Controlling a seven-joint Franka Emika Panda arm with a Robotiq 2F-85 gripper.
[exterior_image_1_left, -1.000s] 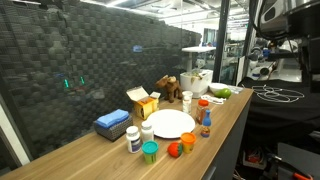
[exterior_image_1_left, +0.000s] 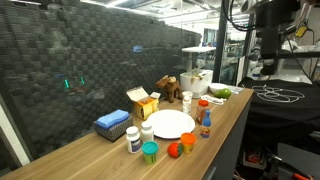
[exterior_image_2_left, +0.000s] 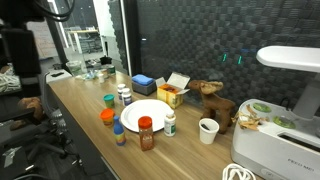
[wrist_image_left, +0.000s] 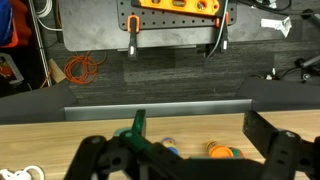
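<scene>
My gripper stands open in the wrist view, its dark fingers wide apart and nothing held between them. In exterior view 1 it hangs high at the right, clear of the wooden counter. A white plate (exterior_image_1_left: 174, 124) lies mid-counter. In front of it are a green cup (exterior_image_1_left: 150, 152), a red round item (exterior_image_1_left: 174, 150), an orange cup (exterior_image_1_left: 188, 143) and a bottle with a blue top (exterior_image_2_left: 118, 132). A red-brown jar (exterior_image_2_left: 146, 134) and a white bottle (exterior_image_2_left: 170, 124) stand in front of the plate in exterior view 2. The wrist view shows the orange cup (wrist_image_left: 218, 149) near its lower edge.
A brown plush animal (exterior_image_2_left: 214, 104), a yellow open box (exterior_image_1_left: 144, 103), a blue container (exterior_image_1_left: 114, 122) and a white mug (exterior_image_2_left: 208, 131) stand on the counter. A white appliance (exterior_image_2_left: 275, 135) is at the far end. Bare wood (exterior_image_1_left: 95, 155) shows at the left.
In exterior view 1 the arm has shifted from the right edge toward the upper middle-right, and more of it shows. The counter objects look unmoved.
</scene>
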